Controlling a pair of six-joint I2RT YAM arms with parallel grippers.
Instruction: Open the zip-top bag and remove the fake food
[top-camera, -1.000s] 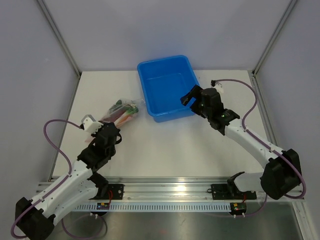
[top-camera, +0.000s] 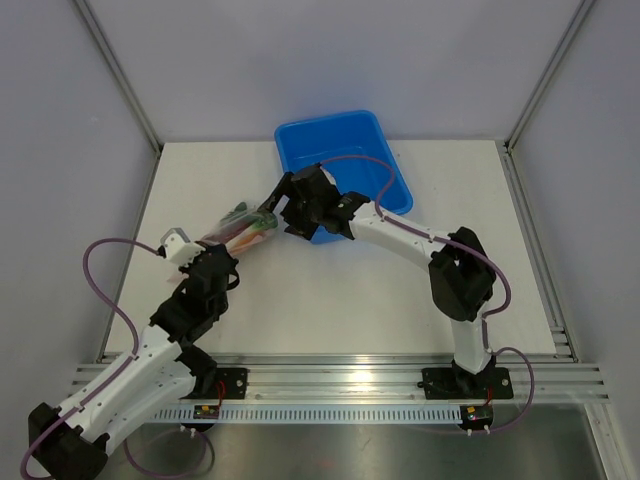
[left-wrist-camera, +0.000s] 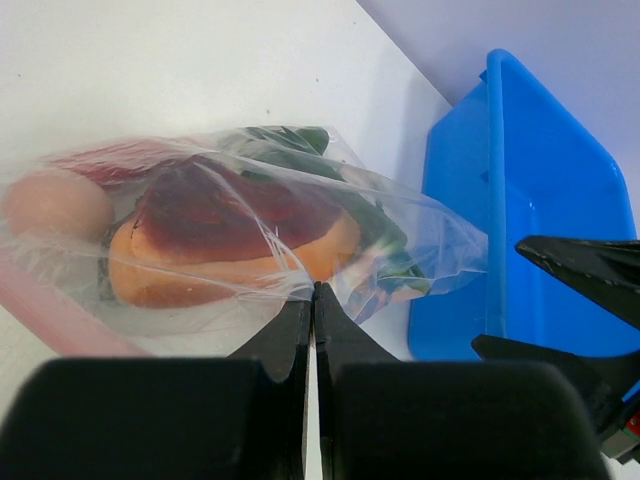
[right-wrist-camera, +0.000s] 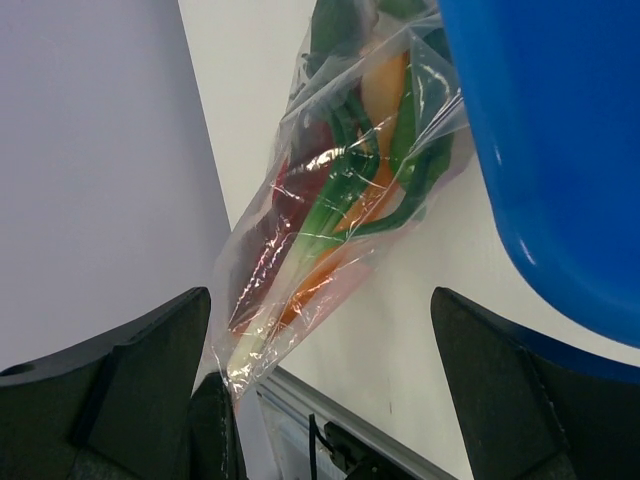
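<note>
The clear zip bag (top-camera: 243, 228) lies at the left of the table, with fake food inside. Through its film in the left wrist view I see a bun-like piece (left-wrist-camera: 225, 235), an egg-like piece (left-wrist-camera: 58, 205) and green pieces. My left gripper is shut on a pinch of the film, where creases converge at its fingertips. Long green and orange pieces (right-wrist-camera: 335, 205) fill the end facing my right gripper. That gripper stands open beside this end, its fingers wide apart. Whether its left finger (right-wrist-camera: 185, 325) touches the film, I cannot tell.
An empty blue bin (top-camera: 345, 130) stands at the back, close on the right of the bag; my right arm reaches across its front corner. The right and front of the white table (top-camera: 400, 310) are clear.
My right gripper has swept left, from the bin's right side past its front corner to the bag's far end, staying open. The left arm and the bag look unmoved.
</note>
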